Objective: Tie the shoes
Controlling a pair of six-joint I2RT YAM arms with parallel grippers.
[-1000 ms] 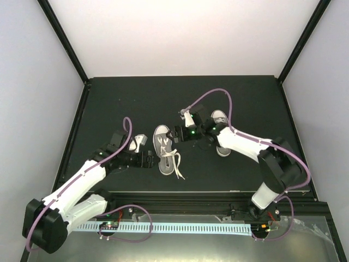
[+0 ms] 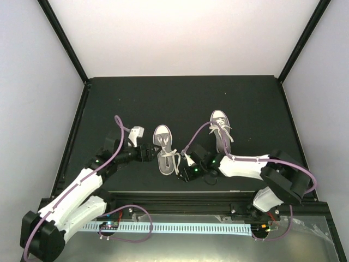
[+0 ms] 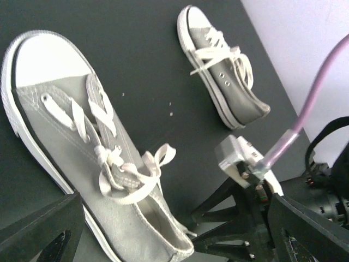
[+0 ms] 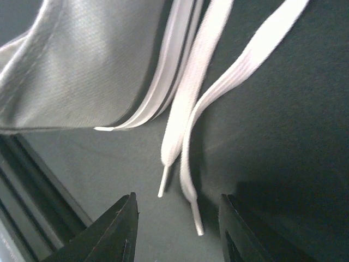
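Observation:
The grey left shoe (image 2: pixel 163 147) lies mid-table with a loosely knotted lace (image 3: pixel 112 158) over its throat; two lace ends (image 4: pixel 188 153) trail beside it on the mat. My left gripper (image 2: pixel 154 153) stands open at the shoe's left side, nothing between its fingers. My right gripper is low by the lace tips, fingers apart, the tips just beyond and between them, not held. The second shoe (image 2: pixel 220 131), laced with white, lies to the right behind the right arm.
The black mat (image 2: pixel 131 98) is clear at the back. The table's front rail (image 2: pixel 180 199) runs close below the right gripper.
My right gripper has come from above the shoes down to the front, moving slightly right to the lace ends. My left gripper has shifted slightly.

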